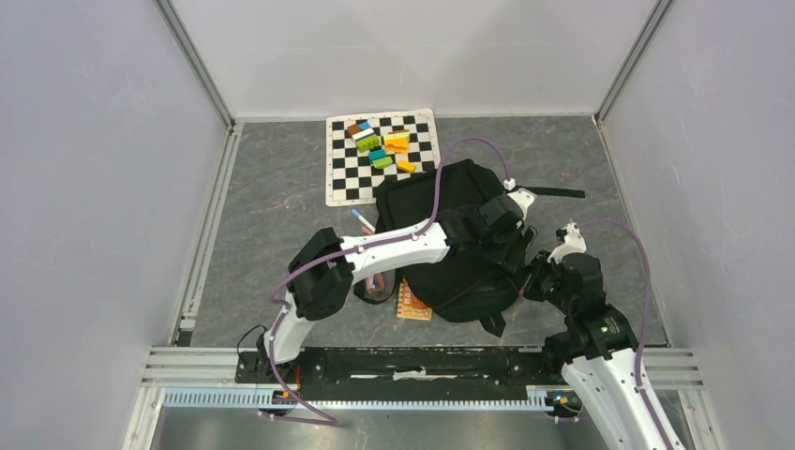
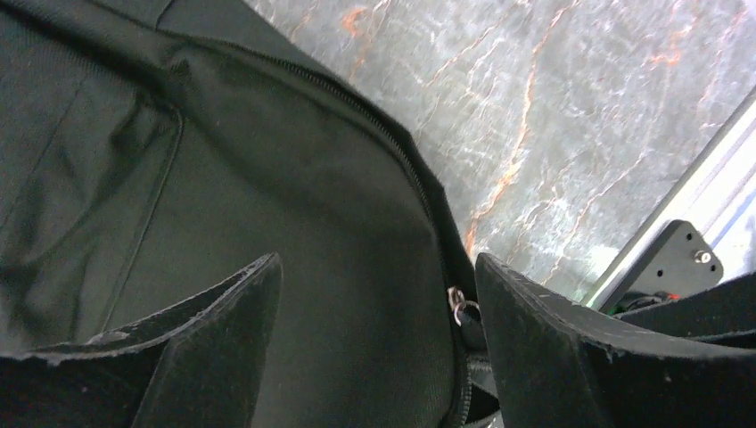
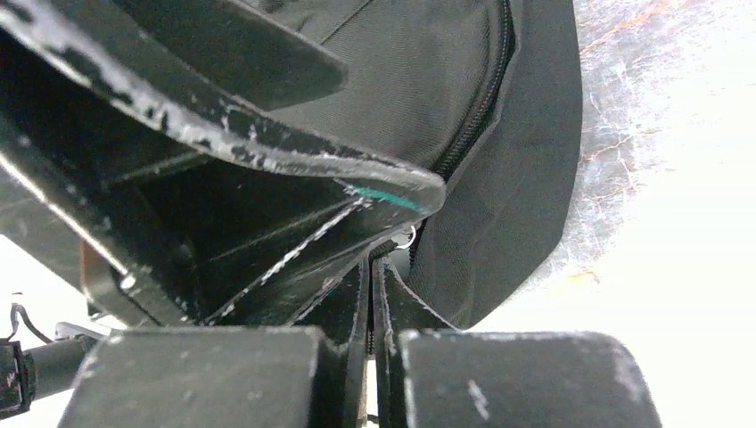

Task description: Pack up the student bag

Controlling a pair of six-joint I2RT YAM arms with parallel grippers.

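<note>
The black bag (image 1: pixel 459 291) lies on the grey floor under both arms, its zipper (image 2: pixel 419 196) running along one edge with a metal pull (image 2: pixel 459 303). My left gripper (image 1: pixel 516 244) is low over the bag, open, its fingertips either side of that zipper edge in the left wrist view. My right gripper is shut at the bag's edge, just by the zipper pull; whether it pinches the tab is hard to tell.
A checkered board (image 1: pixel 342 169) with several coloured bricks lies behind the bag. An orange booklet (image 1: pixel 412 305) and a clear case with pens (image 1: pixel 375 281) lie partly beside it. The left floor is clear.
</note>
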